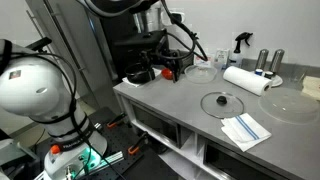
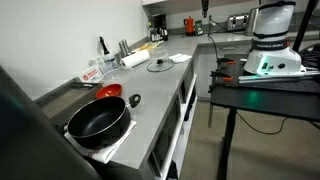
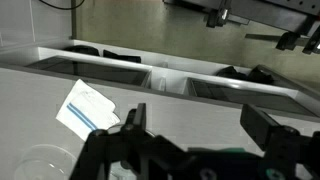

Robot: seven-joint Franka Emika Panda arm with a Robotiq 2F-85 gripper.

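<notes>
My gripper stands open above the counter near its front edge, its black fingers point(image 3: 138, 150) wide apart with nothing between them. A folded white cloth with blue stripes point(image 3: 88, 110) lies on the counter, left of the fingers in the wrist view. Beyond it, a glass lid with a black knob point(image 1: 222, 103) rests flat. At the other end of the counter is a black pan point(image 2: 100, 120), sitting on a white cloth. A red bowl point(image 2: 109, 91) stands beside the pan; in exterior view 1 the gripper partly covers that area.
Toward the wall are a white paper roll point(image 1: 247, 80), a clear bowl point(image 1: 201, 73) and several upright bottles or grinders. A clear round dish point(image 1: 290, 105) sits at the right. Drawers point(image 1: 180, 140) sit below the counter edge. The counter's middle is bare.
</notes>
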